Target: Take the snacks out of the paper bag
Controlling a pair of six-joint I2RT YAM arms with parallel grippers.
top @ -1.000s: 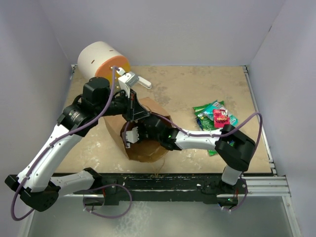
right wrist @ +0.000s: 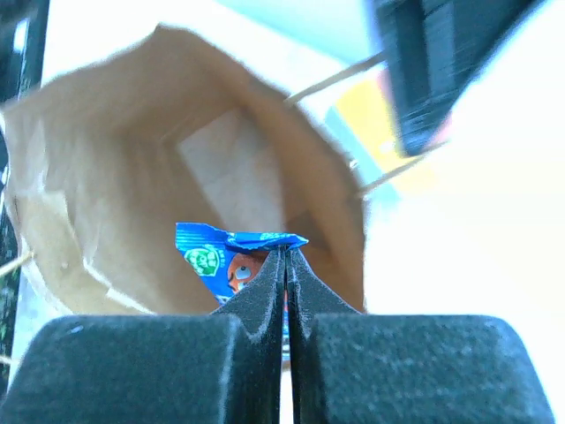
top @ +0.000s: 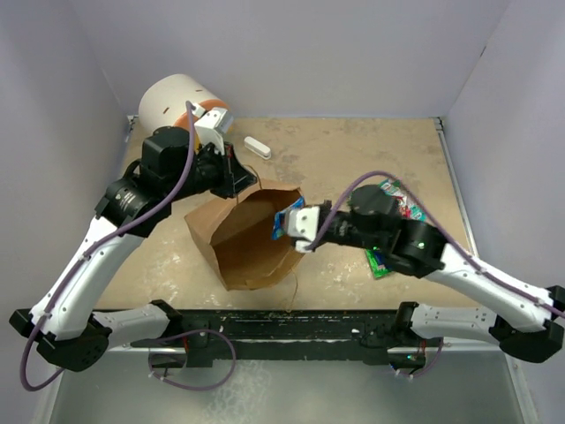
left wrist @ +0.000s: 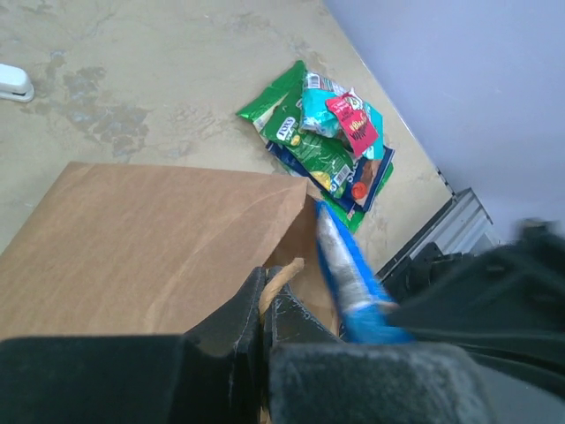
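Observation:
The brown paper bag [top: 225,221] lies open toward the front, its interior visible in the top view. My left gripper [top: 238,185] is shut on the bag's twisted paper handle [left wrist: 279,284]. My right gripper is shut on a blue snack packet [right wrist: 216,256], held by its top edge at the bag's mouth. The packet also shows in the left wrist view [left wrist: 344,265], beside the bag's edge.
A pile of snack packets [left wrist: 327,141] lies on the table at the right. A white and orange cylinder [top: 163,102] and a small white bar [top: 257,147] sit at the back. Walls surround the table.
The right arm has risen out of the bag and moved right, bringing the blue packet to the mouth. The left arm has shifted slightly back to the left.

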